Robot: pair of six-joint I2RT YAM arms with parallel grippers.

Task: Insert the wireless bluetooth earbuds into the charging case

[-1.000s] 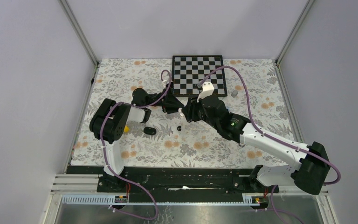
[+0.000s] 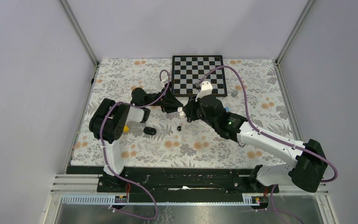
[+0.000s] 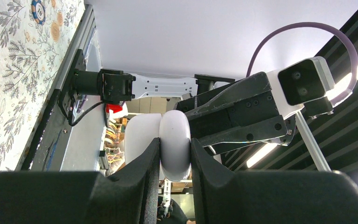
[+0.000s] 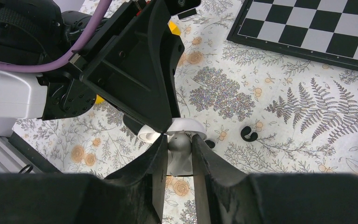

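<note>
The white charging case (image 3: 175,144) is between the fingertips of my left gripper, which is shut on it. A white flap-like part (image 3: 142,137) stands beside it. In the right wrist view, white rounded case parts (image 4: 186,125) show at the left gripper's tips. Close by, my right gripper has its fingers a little apart around a greyish-white rounded piece (image 4: 180,144); whether they grip it, and whether it is an earbud, I cannot tell. In the top view both grippers meet over the table around the white case (image 2: 182,112).
A small black curved piece (image 4: 248,134) lies on the patterned tablecloth. A dark oval object (image 2: 149,131) sits below the left gripper's arm. At the back is a checkerboard (image 2: 198,74). Free cloth lies in front of the grippers.
My right gripper has shifted very slightly in the top view, and a little more white shows between the two grippers. The left arm looks still.
</note>
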